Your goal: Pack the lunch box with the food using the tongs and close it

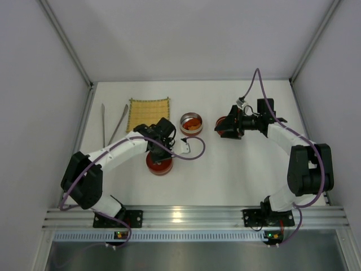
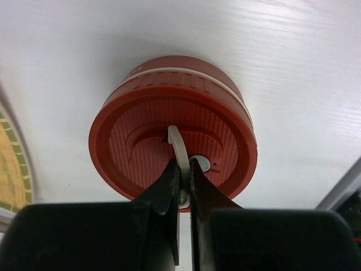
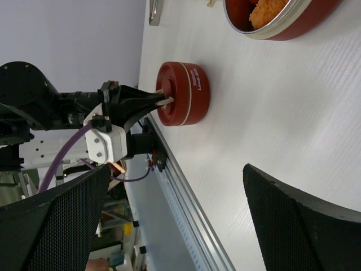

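Note:
A round red lunch box with a ribbed lid (image 2: 121,149) sits under my left gripper, whose fingers are shut on the pale handle (image 2: 178,144) of the lid. From above, the red box (image 1: 159,166) is partly covered by that gripper; I cannot tell whether it touches the table. An open steel-lined container (image 1: 191,123) holds orange food. Over another red item (image 1: 219,121), mostly hidden, my right gripper (image 1: 230,127) stands open. In the right wrist view its fingers (image 3: 62,226) are wide apart with nothing between them.
A woven mat (image 1: 148,107) lies at the back left, with two long metal utensils (image 1: 119,123) to its left. An open container with fried food (image 3: 266,12) shows in the right wrist view. The front middle of the table (image 1: 225,175) is clear.

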